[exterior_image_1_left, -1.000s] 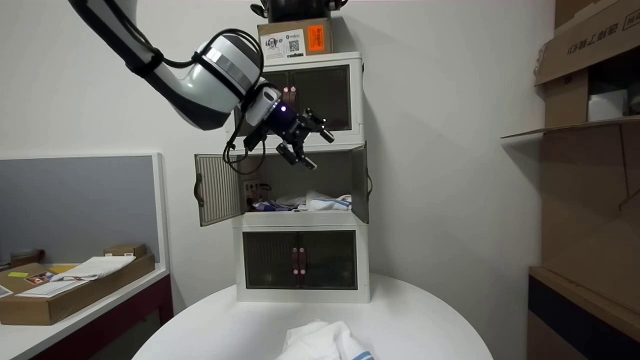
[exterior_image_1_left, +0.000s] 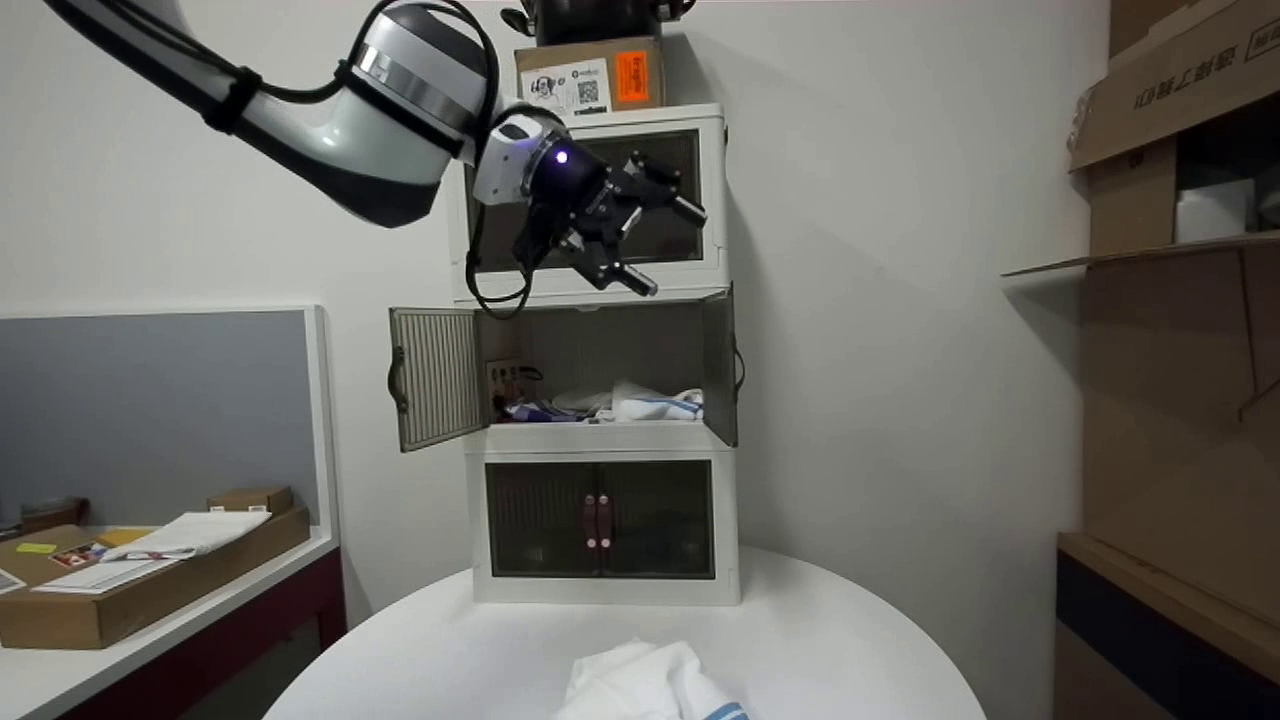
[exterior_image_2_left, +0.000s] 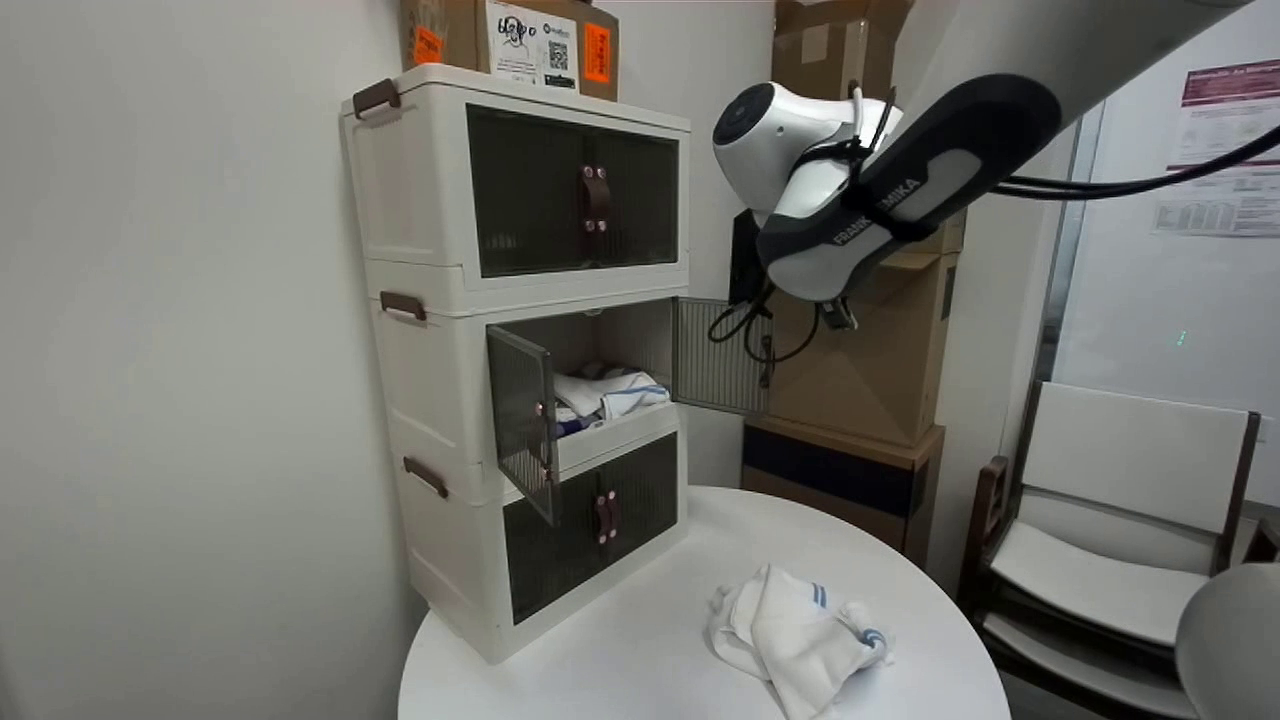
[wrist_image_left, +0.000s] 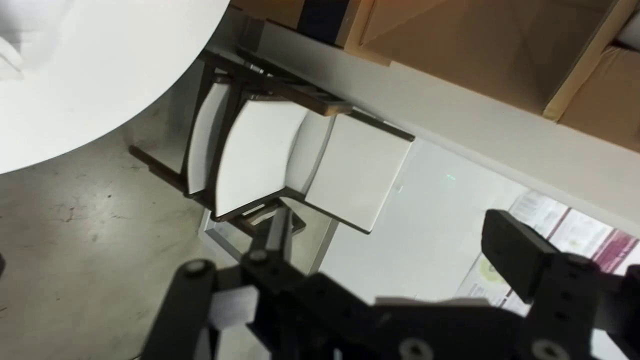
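Observation:
High above the round table, in front of the cabinet's upper part, my gripper (exterior_image_1_left: 667, 247) is open and empty. In the wrist view its fingers (wrist_image_left: 277, 237) are spread wide, facing a chair and the floor beyond the table. A crumpled white towel with blue stripes (exterior_image_2_left: 792, 630) lies on the table, well below and away from the gripper. The white stacked cabinet (exterior_image_1_left: 606, 440) has its middle compartment open, both doors swung outward. Inside that compartment are a white cloth with blue stripes (exterior_image_1_left: 654, 404) and a purple item (exterior_image_1_left: 536, 412).
The cabinet's open left door (exterior_image_1_left: 439, 378) and right door (exterior_image_1_left: 720, 366) jut out toward the table. Cardboard boxes (exterior_image_2_left: 858, 348) stand behind the arm. A chair (wrist_image_left: 264, 150) sits beyond the table edge. The table (exterior_image_1_left: 828, 624) is bare around the towel.
The arm has risen, and my gripper has moved up and slightly to the right in exterior view 1. The towel, the cabinet doors and the compartment's contents look unchanged.

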